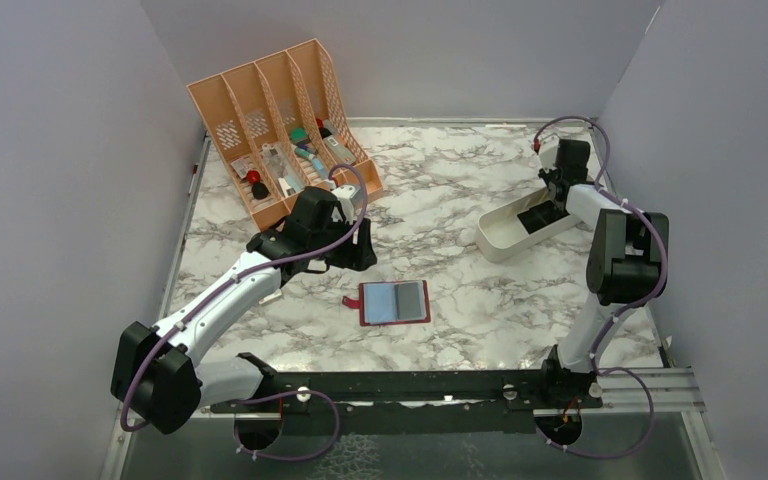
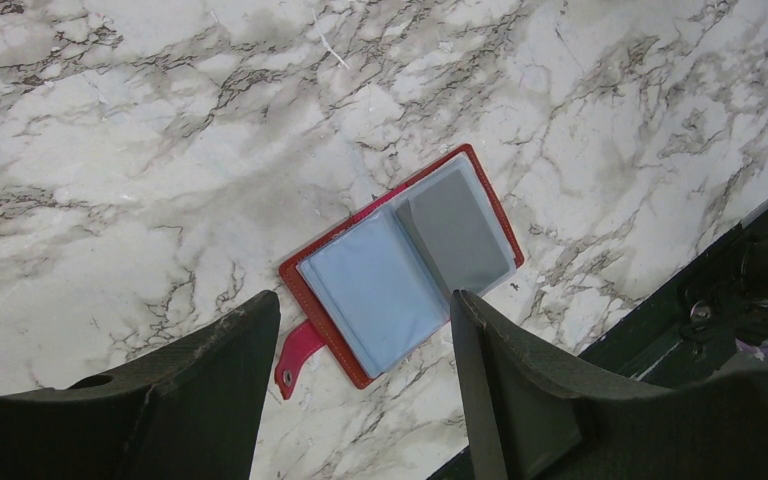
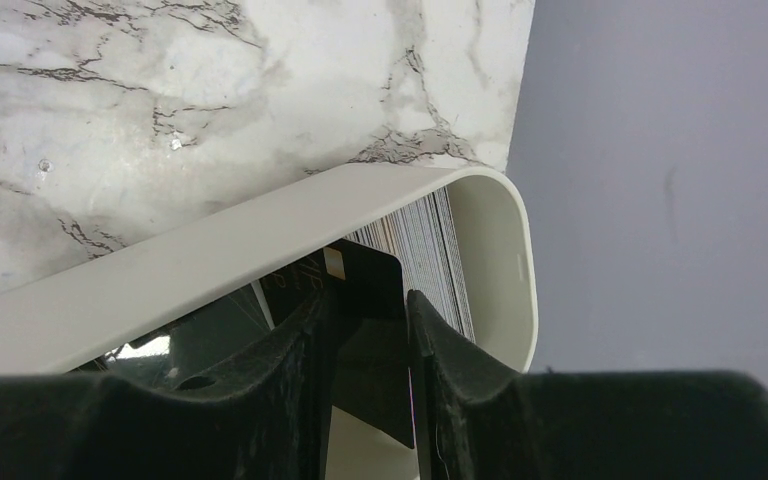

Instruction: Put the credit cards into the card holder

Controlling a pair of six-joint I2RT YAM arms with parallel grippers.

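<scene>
The card holder [image 1: 395, 302] lies open on the marble table, red-edged with clear sleeves; the left wrist view shows its sleeves and red strap [image 2: 300, 352]. My left gripper is open and empty above it. Inside the white bin [image 1: 501, 234] are dark credit cards, and a row of card edges [image 3: 430, 255] stands against its end. A black credit card [image 3: 368, 272] with a gold chip leans there between the parted fingers of my right gripper. Its right edge is close to one finger [image 3: 422, 325]; whether they touch is unclear.
An orange divided rack [image 1: 282, 125] with small items stands at the back left. A grey wall [image 3: 650, 190] rises close to the bin on the right. Bare table lies between holder and bin.
</scene>
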